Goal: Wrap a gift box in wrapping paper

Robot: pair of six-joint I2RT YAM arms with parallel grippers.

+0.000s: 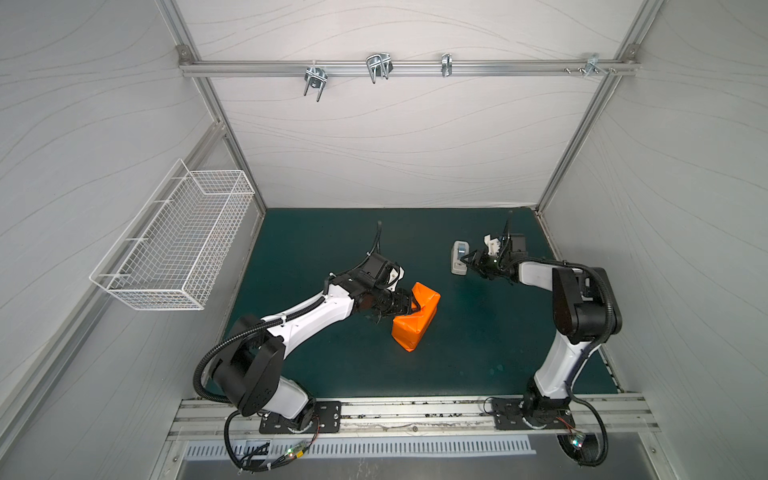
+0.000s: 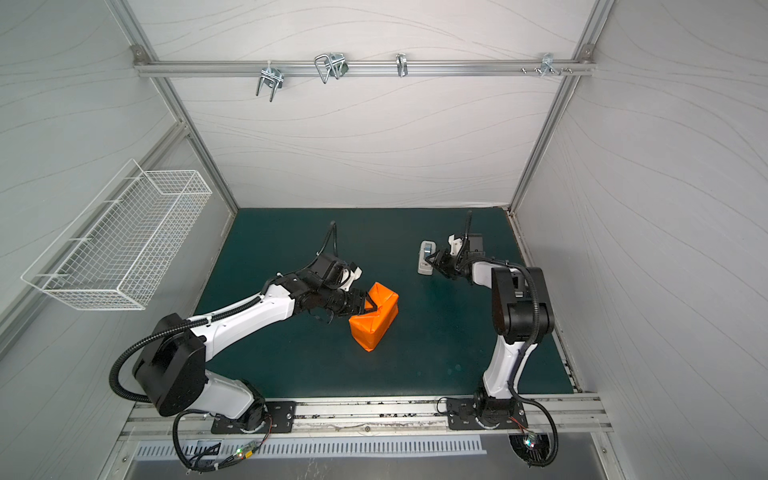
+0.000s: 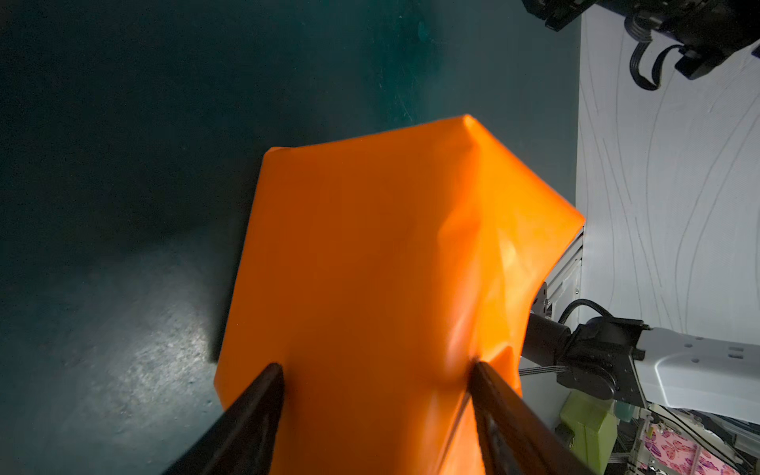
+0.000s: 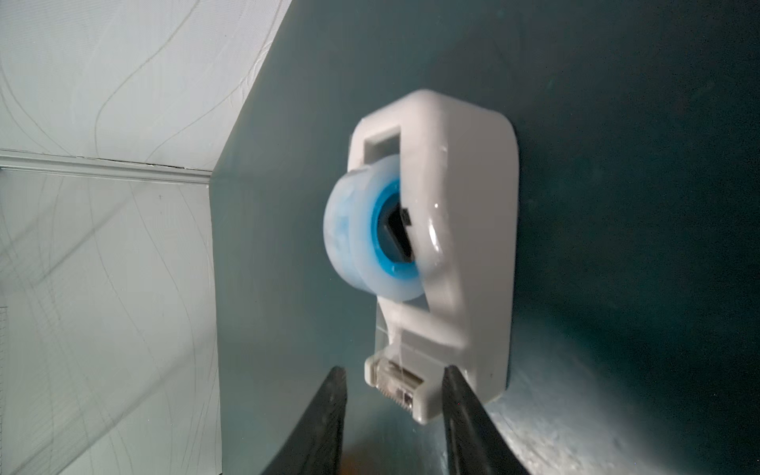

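Note:
An orange-wrapped box [image 1: 416,320] sits mid-table, also seen close up [image 3: 348,237] in the left wrist view, with a loose flap at one side. My left gripper is over it, fingers apart on either side of part of the orange paper; whether they grip it is unclear. A white tape dispenser [image 4: 467,221] with a blue-core roll stands at the back right. My right gripper is just beside the dispenser's cutter end, fingers apart with a gap between them.
A white wire basket [image 1: 172,240] hangs on the left wall. The green table [image 1: 304,240] is otherwise clear around the box and dispenser. Walls and metal rails enclose the work area.

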